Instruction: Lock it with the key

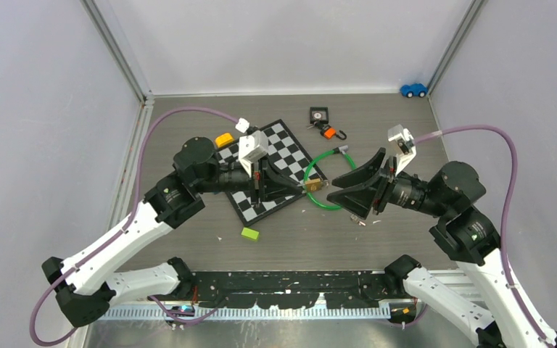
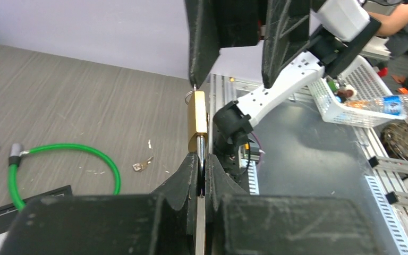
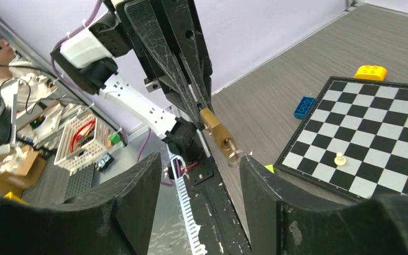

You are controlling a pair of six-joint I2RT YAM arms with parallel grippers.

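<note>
A brass padlock [image 1: 312, 185] is held out by its shackle in my left gripper [image 1: 296, 186], which is shut on it above the green cable loop. The left wrist view shows the padlock [image 2: 197, 117] edge-on, with a small ring at its far end. My right gripper [image 1: 344, 190] faces it from the right; in the right wrist view its open fingers [image 3: 133, 196] are apart, below the padlock [image 3: 218, 132], with nothing seen between them. A small key-like metal piece [image 2: 142, 164] lies on the wooden floor.
A chessboard [image 3: 316, 151] lies under my left arm, a green cable [image 1: 328, 206] beside it. A black-and-orange item [image 1: 330, 132], yellow block [image 1: 224, 138], lime block [image 1: 250, 234] and blue car [image 1: 413, 90] lie around. The floor's right part is mostly clear.
</note>
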